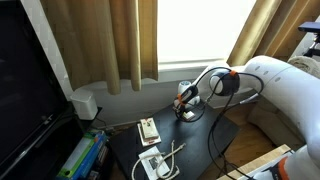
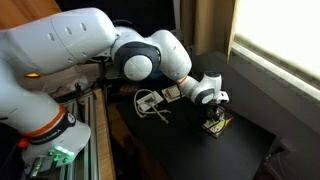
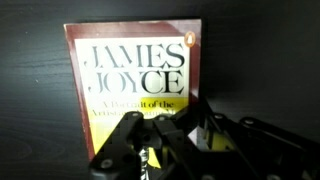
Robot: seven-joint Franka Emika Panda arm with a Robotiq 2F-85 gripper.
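Observation:
A paperback book [image 3: 115, 75] with a brown border, a cream panel and the words "JAMES JOYCE" fills the left and middle of the wrist view. My gripper covers its lower right part and is shut on it by the right side. Where the fingers meet the book is partly hidden by the gripper itself. In exterior view 2 the gripper [image 2: 211, 108] points down at the book [image 2: 217, 125], whose yellow and red show on the dark table. Exterior view 1 shows the gripper [image 1: 183, 112] small, near the far end of the table.
On the dark table [image 1: 205, 138] another book [image 1: 149, 130], a pale flat item [image 1: 155, 165] and a loose white cable [image 1: 173, 160] lie to the left in exterior view 1. The wall and curtain [image 1: 103, 35] stand behind. Bare table surrounds the book's right side.

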